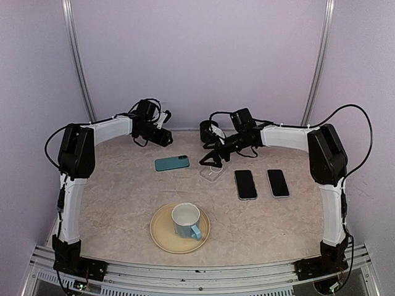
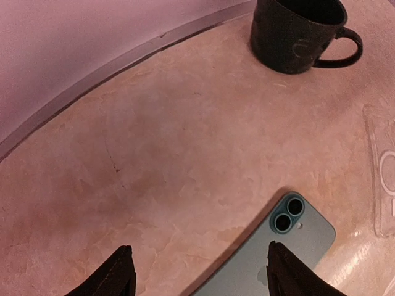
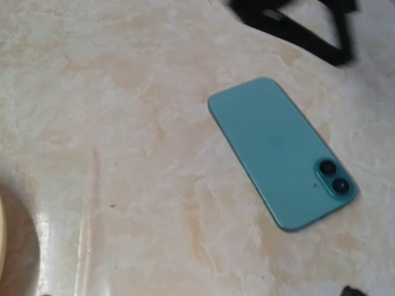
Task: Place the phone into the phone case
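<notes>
The teal phone [image 1: 171,163] lies flat on the table, camera side up, with nothing touching it. My left gripper [image 1: 162,140] stands open behind and above it. Seen from the left wrist, the phone [image 2: 271,246] runs below the right-hand fingertip, and the open left gripper holds nothing. To the phone's right lies the clear case [image 1: 211,175] with its white ring, partly hidden by my right gripper [image 1: 213,158]. That gripper is open over the case's back end; only slivers of its fingers [image 3: 353,291] enter the right wrist view's lower edge.
A black mug [image 1: 208,131] stands by the back wall. Two dark phones [image 1: 245,184] [image 1: 278,183] lie to the right. Toward the front, a light blue mug [image 1: 186,219] sits on a yellow plate [image 1: 162,237]. The table's left side is bare.
</notes>
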